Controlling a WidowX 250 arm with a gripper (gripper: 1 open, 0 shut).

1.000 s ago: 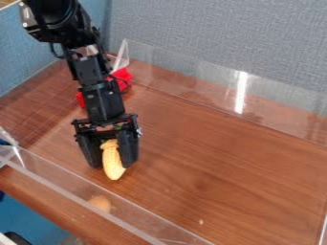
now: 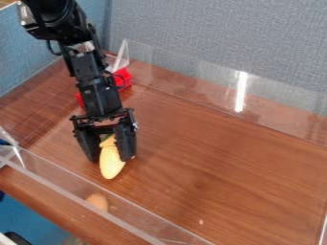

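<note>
My black gripper (image 2: 107, 144) is low over the wooden floor of the clear-walled box, its fingers open around a yellow, elongated object (image 2: 111, 165) lying on the wood at the left of the camera view. The gripper hides the object's upper end, and whether the fingers touch it I cannot tell.
A red object (image 2: 121, 77) stands behind the arm near the back left. An orange round item (image 2: 98, 201) is by the front clear wall (image 2: 153, 222). The wooden floor (image 2: 224, 163) to the right is clear.
The gripper has shifted very slightly left around the yellow object, which lies in nearly the same place.
</note>
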